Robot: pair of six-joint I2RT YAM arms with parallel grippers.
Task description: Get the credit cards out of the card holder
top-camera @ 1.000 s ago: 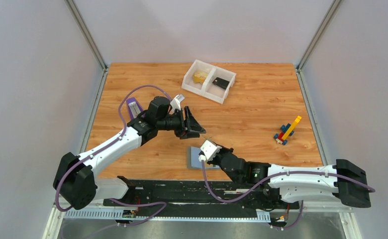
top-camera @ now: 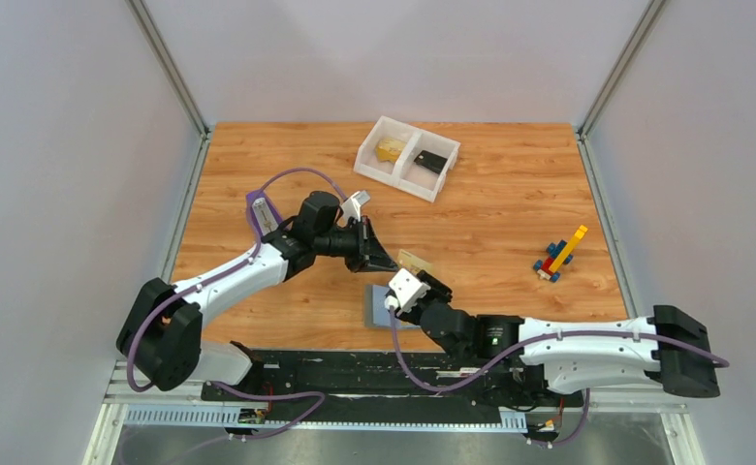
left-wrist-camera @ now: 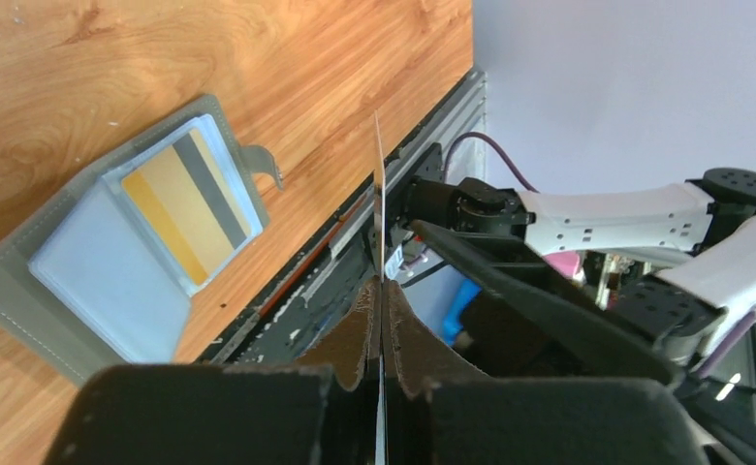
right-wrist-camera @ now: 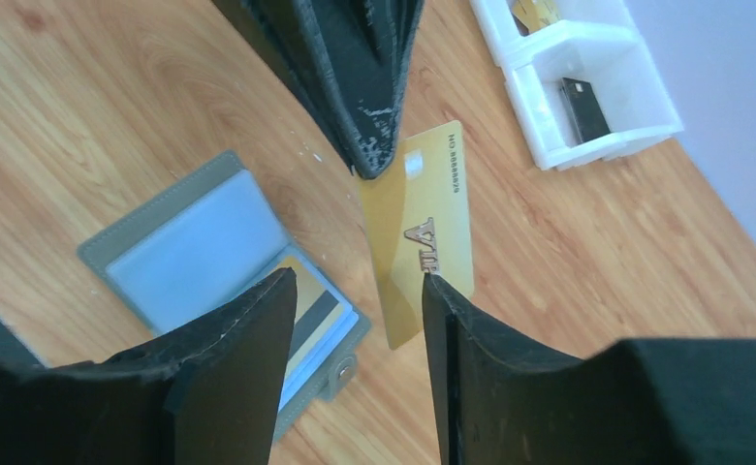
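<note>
A gold card hangs in the air above the table, one end pinched by my left gripper, which is shut on it. Seen from the left wrist, the card is a thin edge-on sliver. In the right wrist view, my right gripper is open, its fingers on either side of the card's lower corner, with gaps visible. The grey card holder lies unfolded on the table below; a gold-and-grey striped card shows in one side, and the other side is pale blue.
A white two-part tray at the back contains a yellow item and a black item. A toy of coloured bricks stands at right, a purple object at left. Both arms meet closely above the holder.
My left gripper's fingers have closed on the gold card, and my right gripper's have parted from it. The card's face now shows more from above. Both arms have shifted only slightly.
</note>
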